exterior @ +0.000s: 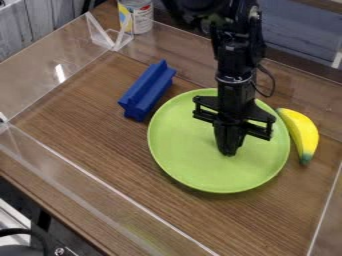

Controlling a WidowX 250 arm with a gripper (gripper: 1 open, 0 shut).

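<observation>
My gripper (230,147) reaches down from the top onto the middle of a green plate (187,165), its tips low over the surface and shut, with no object visible between them. A yellow banana (302,133) lies just right of the plate, and a blue block (146,90) lies to its upper left.
A can (135,15) and a clear plastic item (104,30) stand at the back left. Bare wooden tabletop (80,130) lies left of the plate and in front of it, with clear edging along the sides.
</observation>
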